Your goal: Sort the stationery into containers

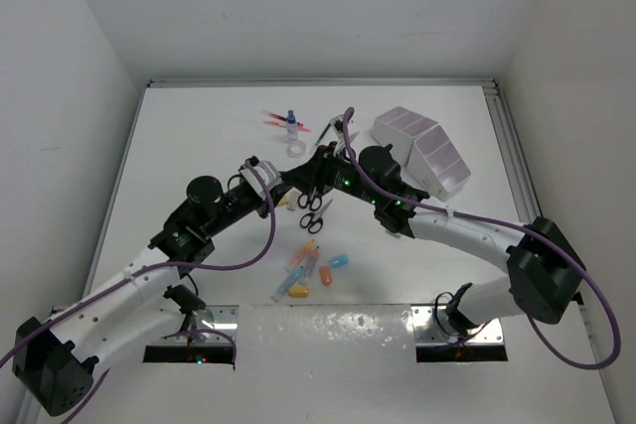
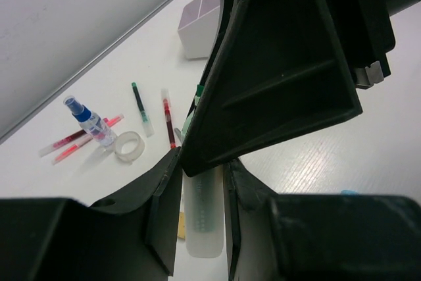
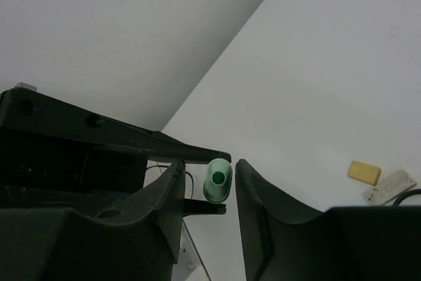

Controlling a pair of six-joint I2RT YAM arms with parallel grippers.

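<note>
A pale translucent pen or marker with green [image 2: 204,215] stands in my left gripper, which is shut on it above the middle of the table. My right gripper has reached across to the same pen; in the right wrist view the pen's green-centred end [image 3: 217,189] is between its fingertips, and in the left wrist view its black fingers cover the pen's upper part. Whether the right fingers are closed on it is unclear. Scissors [image 1: 313,220] and several markers [image 1: 298,270] lie on the table below.
White compartment containers [image 1: 427,151] stand at the back right. Pens, a spray bottle [image 2: 92,123] and a tape roll [image 2: 128,146] lie at the back. Yellow erasers [image 3: 363,172] and other small items are scattered centrally. The table's left part is clear.
</note>
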